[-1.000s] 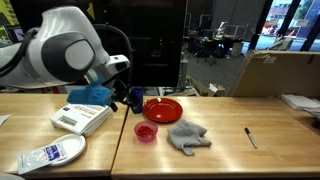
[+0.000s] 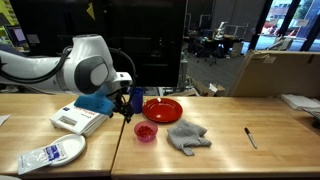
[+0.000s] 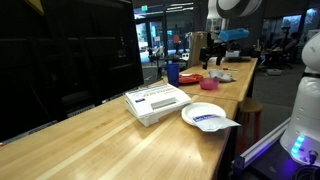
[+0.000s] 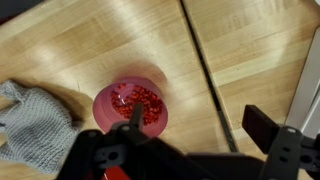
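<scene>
My gripper is open with nothing between its fingers; in the wrist view its two dark fingertips stand wide apart at the bottom. A pink bowl point(image 4: 147, 84) holding small red pieces lies under and beside the left fingertip. Exterior view 1 has that bowl point(image 2: 146, 132) on the wooden table, a little right of the gripper point(image 2: 125, 110), which hangs above the tabletop. To the bowl's right lies a crumpled grey cloth point(image 2: 187, 137). Behind them are a red plate point(image 2: 165, 111) and a blue cup point(image 2: 137, 99), the cup partly hidden by the arm.
At the left stand a white box-like item point(image 2: 80, 119) and a white plate point(image 2: 73, 156) with a packet point(image 2: 41, 157) on it. A dark marker point(image 2: 250, 138) lies far right, with bare table around it. A dark seam point(image 4: 203, 62) crosses the tabletop.
The arm's head has come down and shifted right over the last second, while the gripper has dropped slightly near the bowl. The objects on the table have stayed put.
</scene>
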